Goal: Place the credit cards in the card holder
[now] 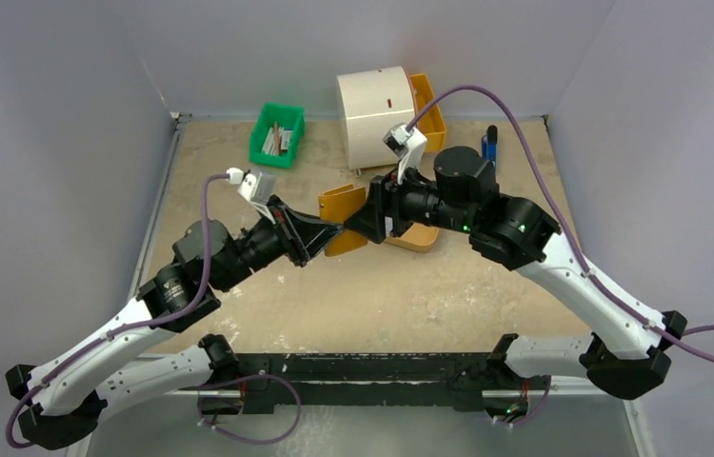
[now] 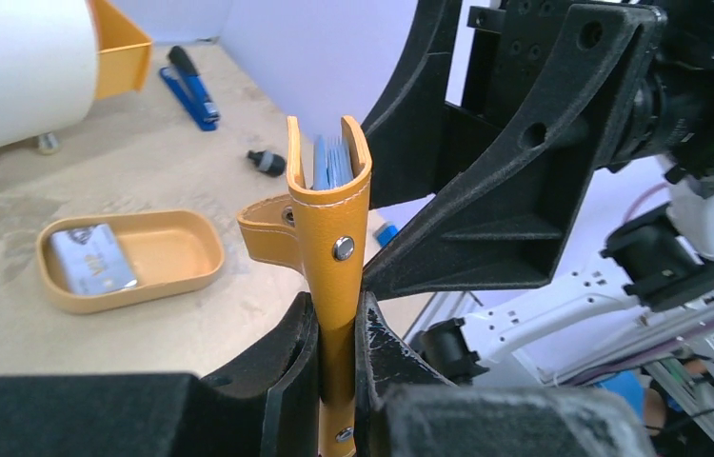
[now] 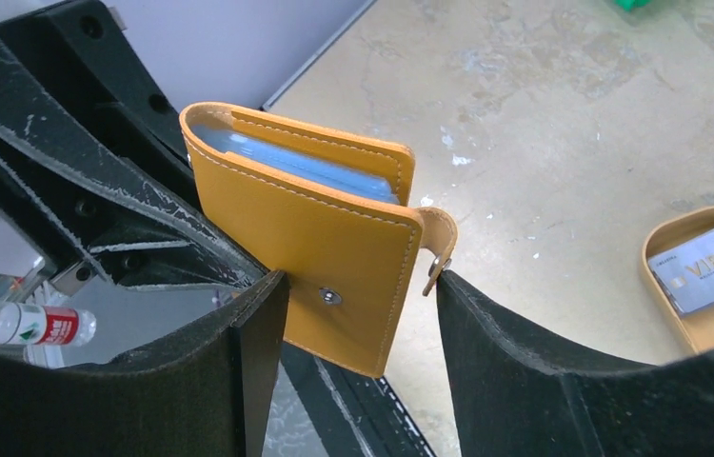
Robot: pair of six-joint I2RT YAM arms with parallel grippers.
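The orange leather card holder [image 2: 334,224] is held upright in my left gripper, which is shut on it. Blue card edges [image 2: 331,164] show inside its open mouth, and its snap strap [image 2: 270,230] sticks out to one side. In the right wrist view the holder [image 3: 334,252] lies close ahead of my right gripper. That gripper's fingers stand apart, one close to the holder's face and the other by the strap [image 3: 441,238]; whether they touch is unclear. A pale card marked VIP [image 3: 707,265] lies in the tan tray [image 2: 206,249].
A green bin [image 1: 277,135] with items inside stands at the back left. Beside it are a white cylinder [image 1: 372,119] and a yellow bin [image 1: 434,124]. A blue tool lies at the back right. The front of the table is clear.
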